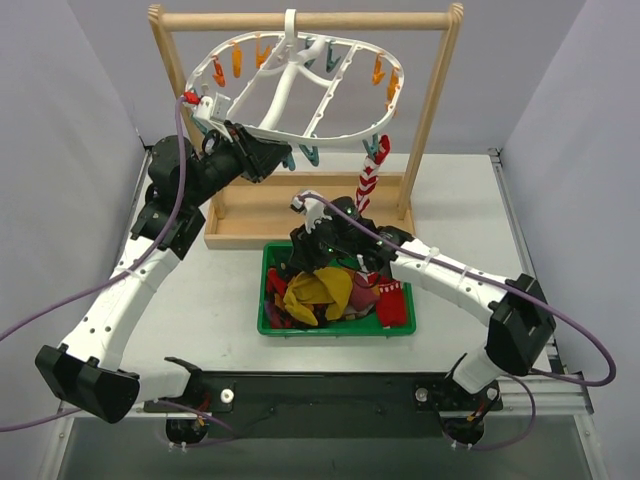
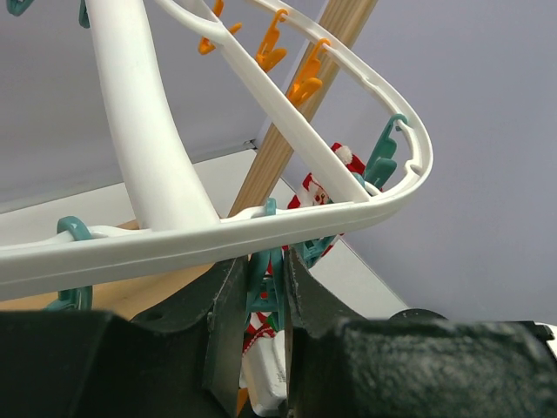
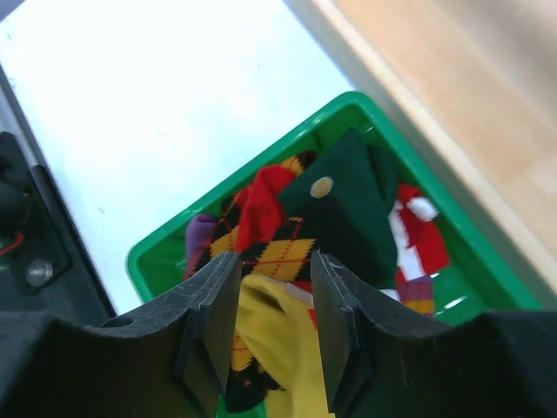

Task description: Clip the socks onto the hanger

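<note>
My left gripper is shut on a teal clip (image 2: 268,261) hanging from the white hanger (image 1: 330,140) at its front. A red-and-white sock (image 1: 365,185) hangs from a clip on the hanger's right. My right gripper is low over the green bin (image 3: 444,218), its fingers part apart above a yellow sock (image 3: 305,357); whether it touches the sock I cannot tell. Red, plaid and dark green socks (image 3: 344,200) lie in the bin.
The wooden stand (image 1: 430,90) carries the hanger over a wooden shelf behind the bin. White table surface (image 1: 470,210) is clear to either side of the bin.
</note>
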